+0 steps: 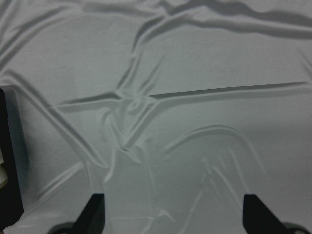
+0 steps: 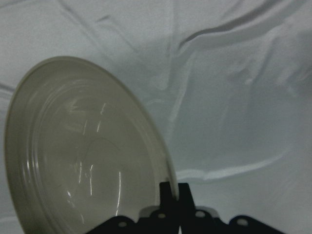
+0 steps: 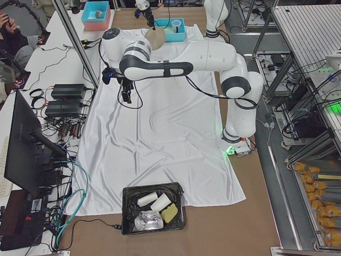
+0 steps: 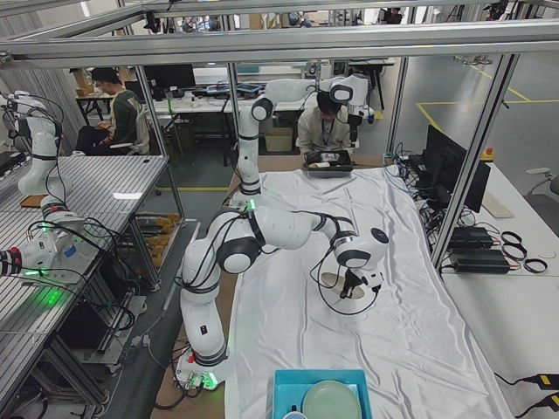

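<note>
A beige plate (image 2: 83, 141) hangs from my right gripper, which is shut on its rim in the right wrist view; it also shows behind the near arm in the camera right view and at the top of the camera left view (image 3: 156, 37). My left gripper stands open high over bare white cloth, with nothing between its fingers.
A black bin (image 3: 128, 208) with white rolls, a foil item and a yellow item sits at one end of the cloth. A blue bin (image 4: 284, 393) holding a pale green plate and a cup is at the other. The cloth's middle is clear.
</note>
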